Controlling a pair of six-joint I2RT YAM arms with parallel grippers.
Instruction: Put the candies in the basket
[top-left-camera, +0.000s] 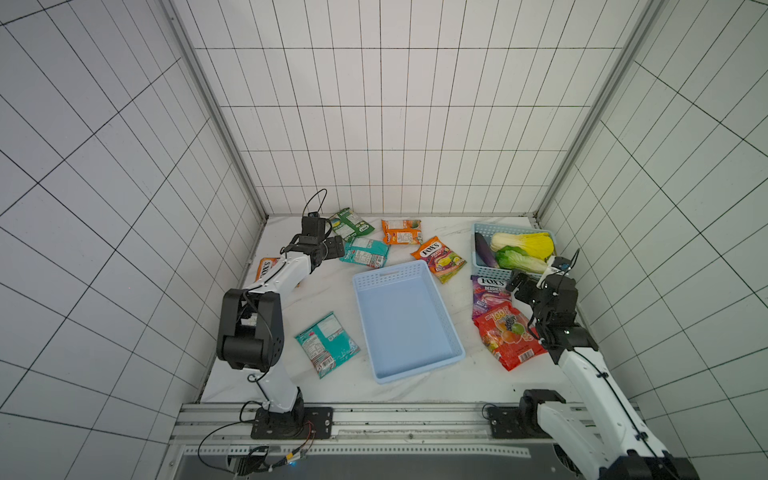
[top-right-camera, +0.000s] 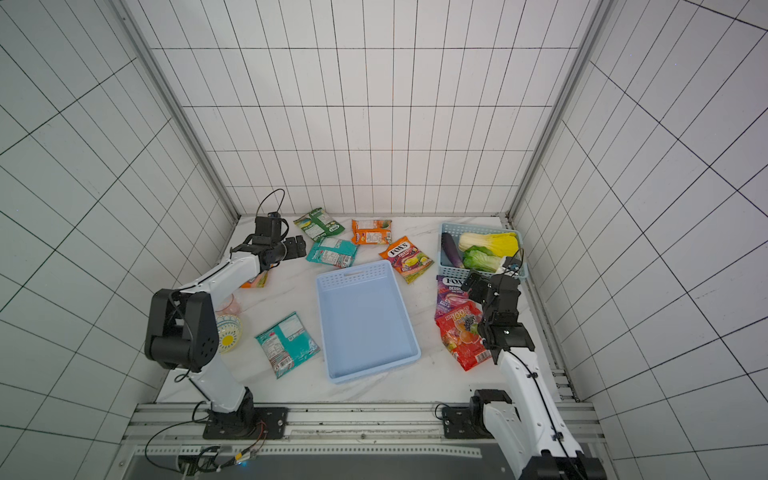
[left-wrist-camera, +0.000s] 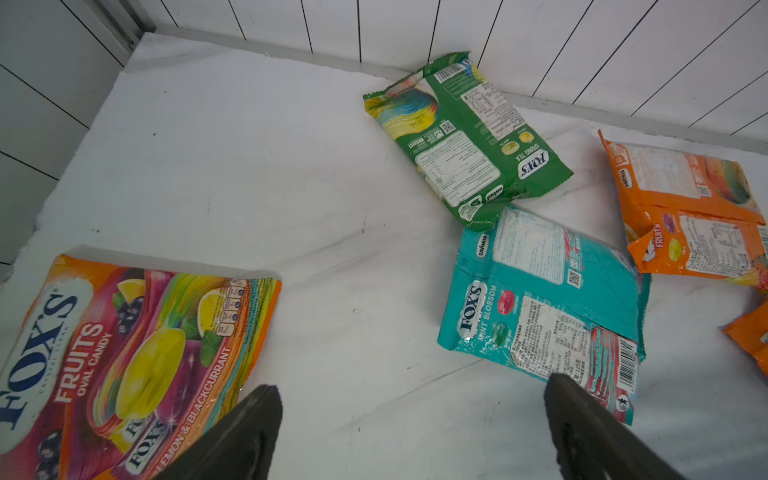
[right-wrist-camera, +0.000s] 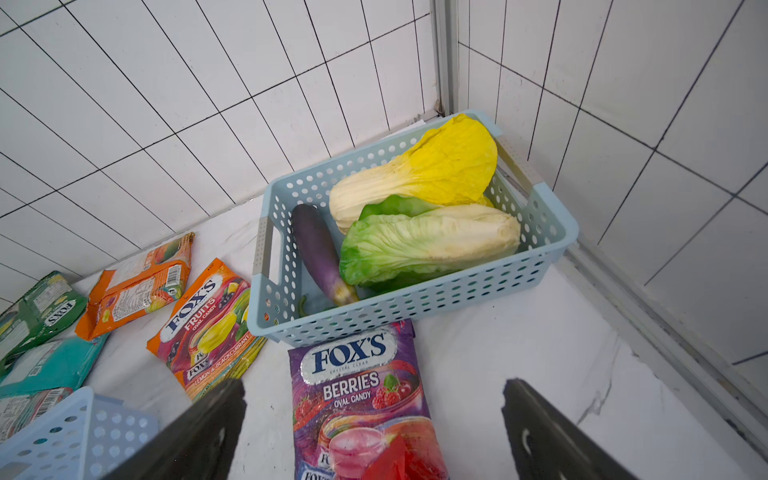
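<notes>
Candy bags lie around an empty pale blue basket (top-left-camera: 408, 320): teal (top-left-camera: 326, 344), another teal (left-wrist-camera: 540, 296), green (left-wrist-camera: 468, 136), orange (left-wrist-camera: 688, 200), FOX'S Fruits (right-wrist-camera: 208, 328), purple Berries (right-wrist-camera: 360, 384) and red (top-right-camera: 462, 336). A further Fruits bag (left-wrist-camera: 136, 360) lies at the left. My left gripper is open above bare table between that bag and the rear teal one. My right gripper is open above the Berries bag, with nothing held.
A perforated basket (right-wrist-camera: 416, 297) with eggplant and cabbages stands at the back right. Tiled walls bound the back and sides. Bare table shows at the left rear.
</notes>
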